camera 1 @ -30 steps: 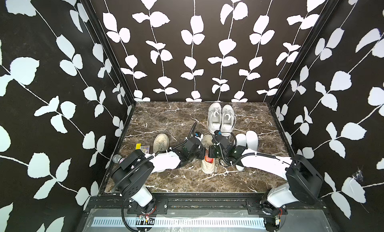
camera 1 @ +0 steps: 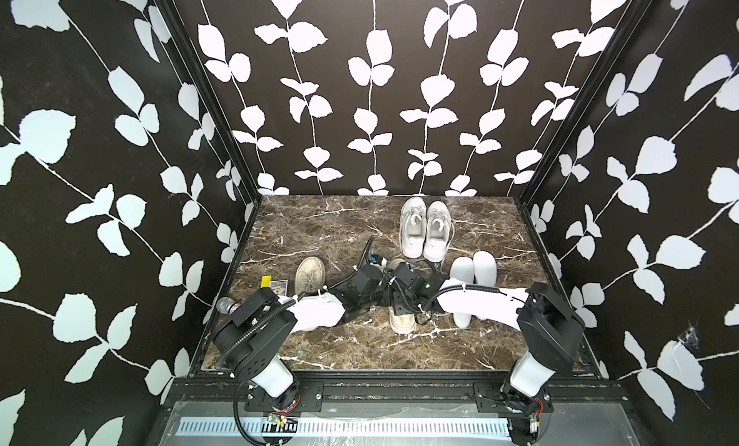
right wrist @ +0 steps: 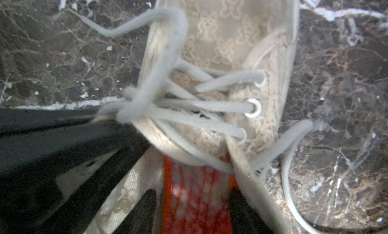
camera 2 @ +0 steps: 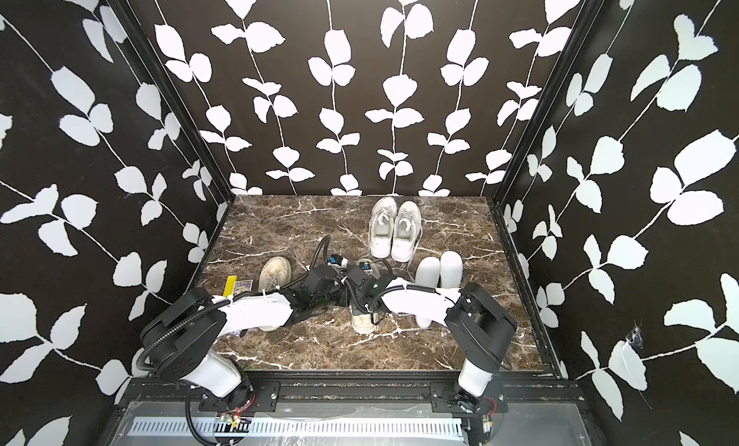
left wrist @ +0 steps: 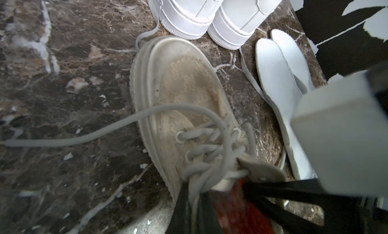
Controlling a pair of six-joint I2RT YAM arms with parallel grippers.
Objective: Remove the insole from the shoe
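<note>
A worn cream sneaker (left wrist: 177, 84) with loose laces (right wrist: 218, 104) lies in the middle, mostly under both arms in the top views; its red insole (right wrist: 194, 189) shows inside the opening. My left gripper is shut at the laces beside the tongue; whether it pinches anything is unclear. My right gripper is open over the opening, one finger on either side of the red insole.
Behind stand white sneakers (camera 1: 412, 226); white insoles (camera 1: 483, 269) lie to the right. Another cream shoe (camera 1: 309, 275) and a yellow item (camera 1: 266, 281) are at left. The back-left floor is clear.
My right arm has moved left and in over the shoe, covering the red insole in the top left view. The left gripper has shifted only slightly.
</note>
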